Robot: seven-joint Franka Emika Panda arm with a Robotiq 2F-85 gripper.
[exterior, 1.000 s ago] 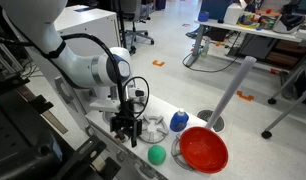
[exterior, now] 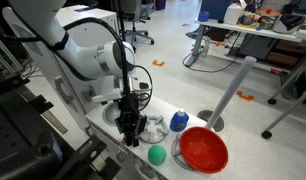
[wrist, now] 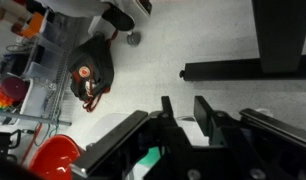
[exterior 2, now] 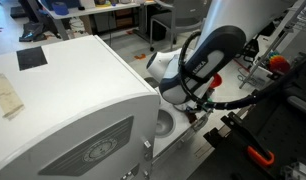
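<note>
My gripper [exterior: 130, 137] points down over the front part of the white table, its fingers apart. In the wrist view the dark fingertips [wrist: 166, 108] show a gap, and nothing can be made out gripped between them. Just to the right of the gripper are a green round item [exterior: 156, 155] and a large red bowl [exterior: 203, 150]. A pale, irregular item [exterior: 154, 129] lies behind the green one. Beside the gripper a small red spot [exterior: 124, 140] shows, too small to identify. The arm partly covers a grey round dish [exterior: 112, 110] to its left.
A blue item [exterior: 179, 120] stands behind the red bowl. A pale post [exterior: 231, 94] rises close to the bowl's right side. Beyond the table, a dark backpack [wrist: 90, 70] sits on the floor. Open floor lies behind the table.
The arm has shifted slightly and its gripper stays low near the table's front. The bowl, the green item and the blue item have not moved.
</note>
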